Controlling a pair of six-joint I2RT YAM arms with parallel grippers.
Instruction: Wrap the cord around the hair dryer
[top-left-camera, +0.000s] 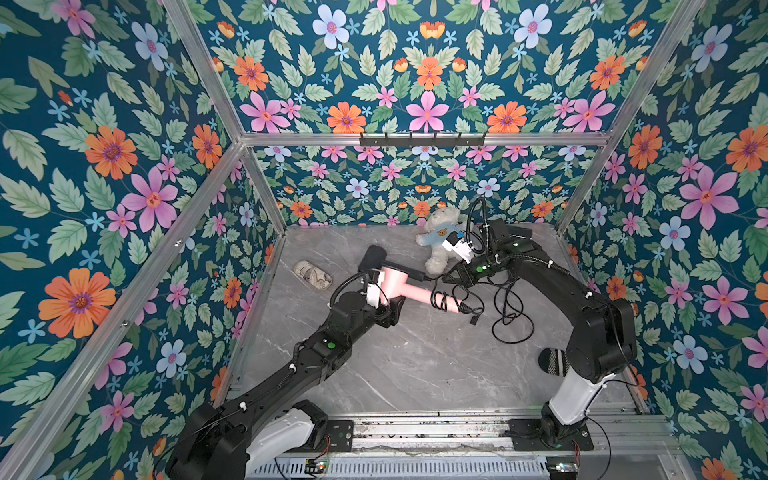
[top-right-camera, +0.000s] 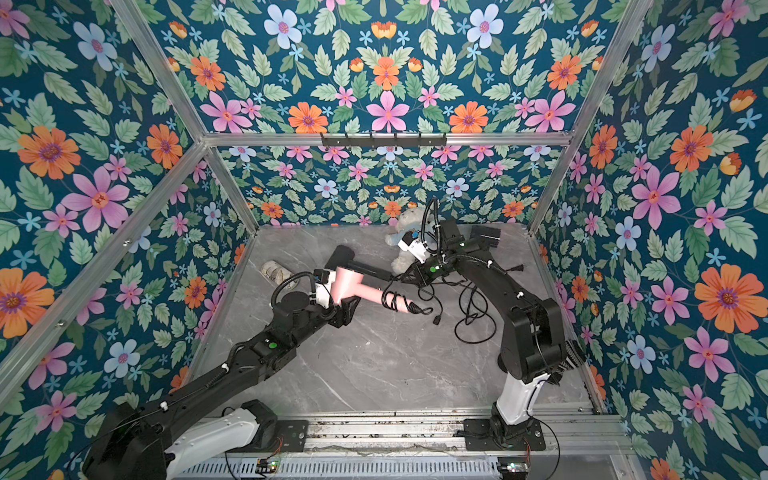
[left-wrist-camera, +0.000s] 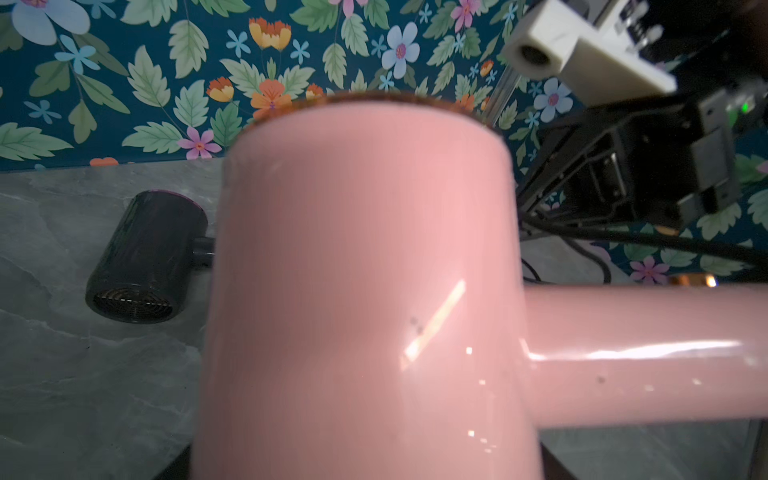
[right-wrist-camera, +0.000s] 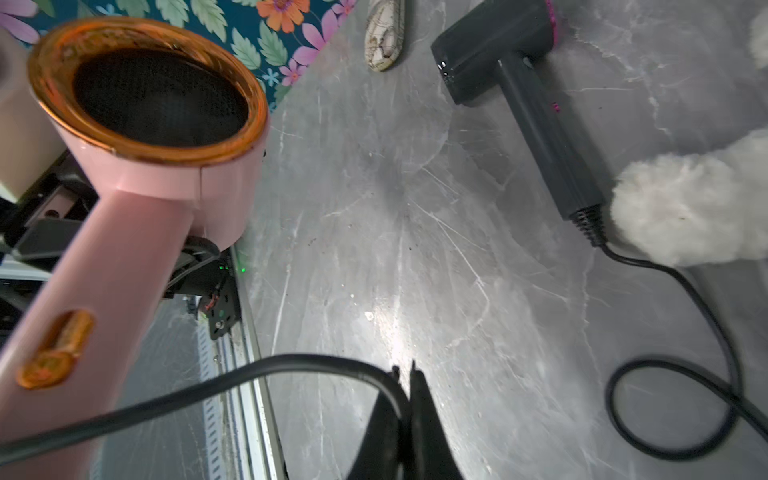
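Note:
The pink hair dryer (top-left-camera: 393, 281) is raised above the table, its handle pointing right. My left gripper (top-left-camera: 387, 305) is shut around its barrel, which fills the left wrist view and hides most of the fingers. Loops of black cord (top-left-camera: 439, 301) lie around the handle toward its end. In the right wrist view the cord (right-wrist-camera: 312, 362) arches from the handle to my right gripper, whose fingers are shut on it. That gripper is just above and right of the handle.
A dark hair dryer (right-wrist-camera: 544, 128) lies behind, its own cord (right-wrist-camera: 680, 368) looped on the table. Beside it rests a plush toy (top-left-camera: 438, 232). A patterned shoe (top-left-camera: 312, 274) lies at the left; a striped item (top-left-camera: 553, 361) sits near the right arm. The front middle is bare.

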